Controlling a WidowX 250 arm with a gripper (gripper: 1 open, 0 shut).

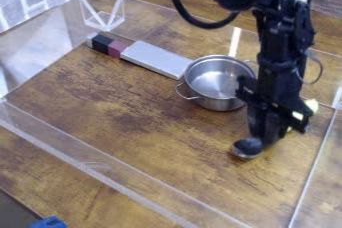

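My gripper (273, 130) is low over the table at the right, its fingertips around the metal spoon (249, 148), shut on it; the spoon's bowl shows below the fingers and its pale green handle is mostly hidden behind them. A steel pot (214, 76) with side handles stands just behind and left of the gripper, on the wooden table (107, 142).
A silver bar with a dark red and black end (150, 60) lies at the back left. A blue object (46, 222) is at the bottom left corner. The table's left and middle front are clear, inside clear edging.
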